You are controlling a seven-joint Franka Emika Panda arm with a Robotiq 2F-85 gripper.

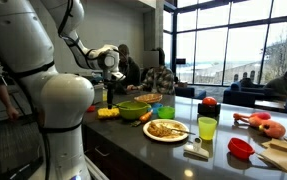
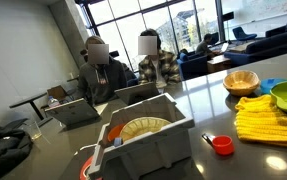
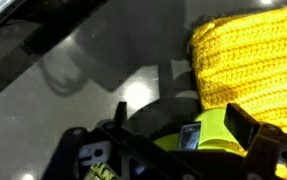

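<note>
My gripper is open in the wrist view, its two dark fingers wide apart. Below and between them show a bright green rim (image 3: 215,124) and a small dark-blue and grey piece; what that piece is cannot be made out. A yellow knitted cloth (image 3: 245,68) lies to the right on the dark table. In exterior view 1 the gripper (image 1: 114,80) hangs above the table at the far left, over the area of the green bowl (image 1: 133,109) and the yellow cloth (image 1: 108,113).
A plate of food (image 1: 166,130), a yellow-green cup (image 1: 207,128) and a red bowl (image 1: 240,149) occupy the near table. Exterior view 2 shows a grey bin (image 2: 161,150), a small red cup (image 2: 223,145) and a woven basket (image 2: 241,82). Two people sit behind the table.
</note>
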